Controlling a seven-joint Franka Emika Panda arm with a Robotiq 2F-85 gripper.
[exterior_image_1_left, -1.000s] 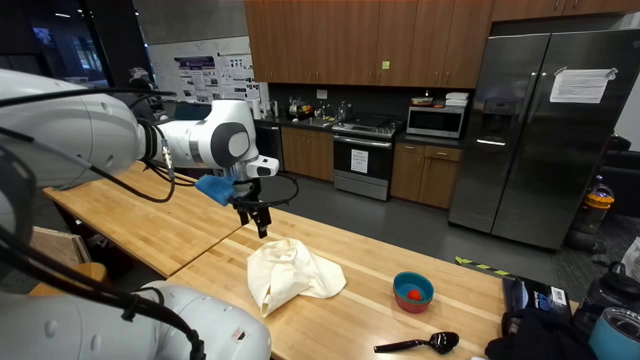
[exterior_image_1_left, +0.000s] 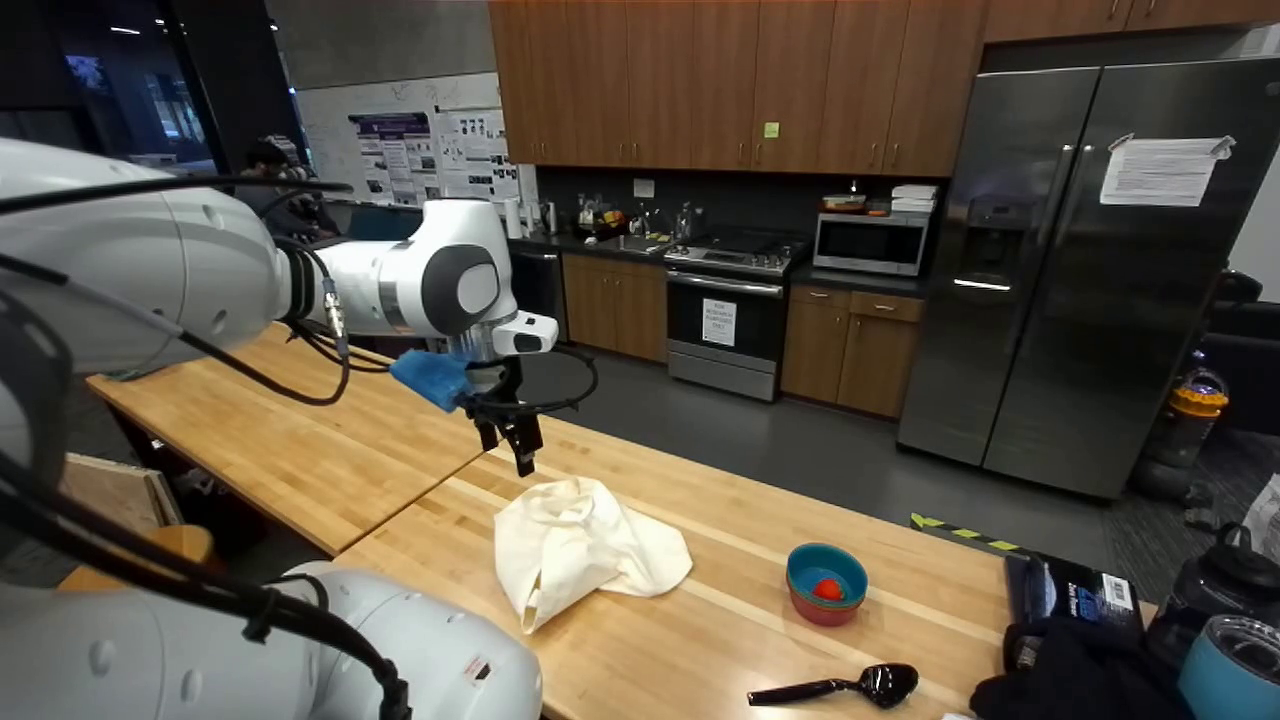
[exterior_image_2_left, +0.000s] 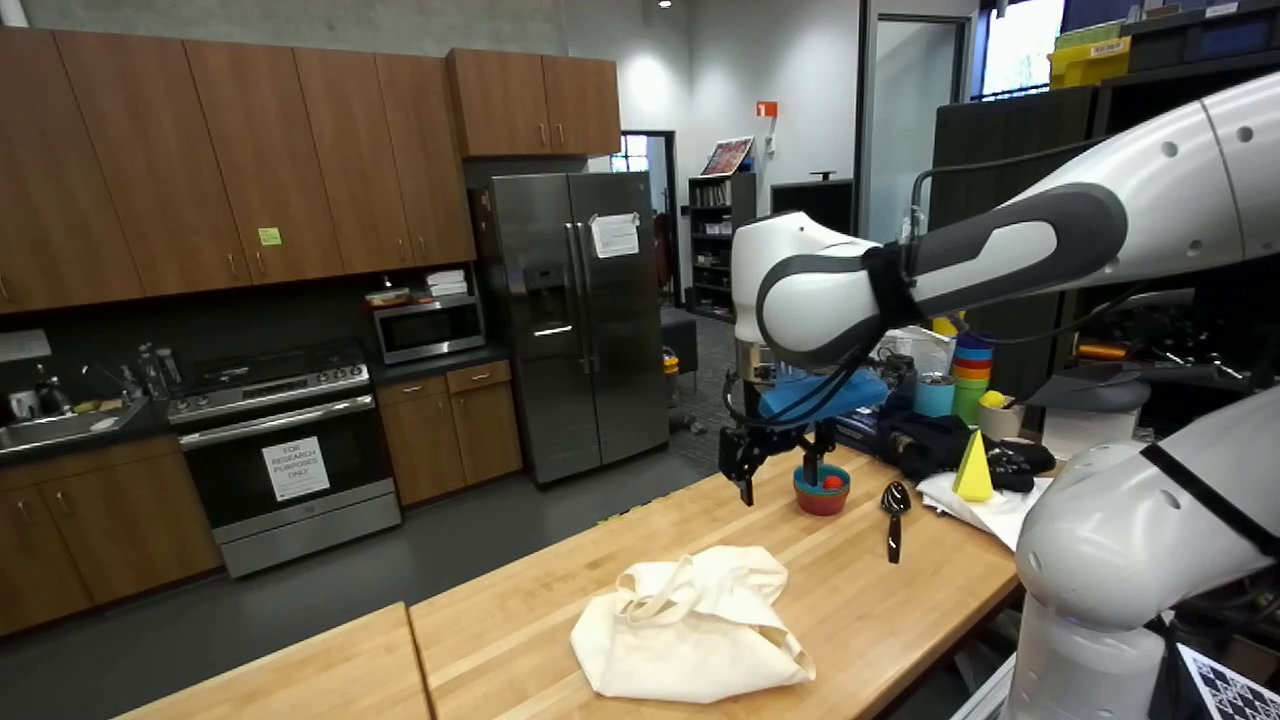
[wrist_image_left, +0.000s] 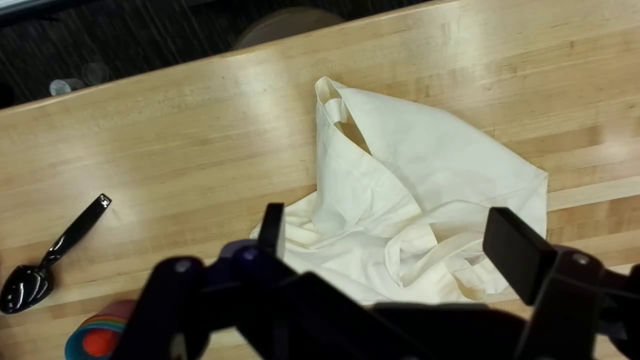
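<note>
A crumpled cream cloth bag (exterior_image_1_left: 588, 546) lies on the wooden table, its strap loop and folded mouth visible in the wrist view (wrist_image_left: 384, 180). Above it hangs my gripper, with its fingers spread wide apart and only the bag on the table seen below the gap. In exterior view 2 the same gripper (exterior_image_2_left: 780, 474) stands clear of the cloth. A stack of bowls (exterior_image_1_left: 827, 584), teal inside and red outside, holds a small red object (exterior_image_1_left: 828, 589). A black spoon (exterior_image_1_left: 846, 685) rests near them on the table.
Past the spoon, a dark cloth (exterior_image_1_left: 1056, 672), a blue tumbler (exterior_image_1_left: 1236, 672) and a black box (exterior_image_1_left: 1080, 590) crowd the table's end. A yellow wedge (exterior_image_2_left: 974, 468) sits on white paper. Bare wood (exterior_image_1_left: 720, 636) lies between bag and bowls.
The arm, bag, bowls and spoon stand where they were. Only the person in the far background has shifted slightly.
</note>
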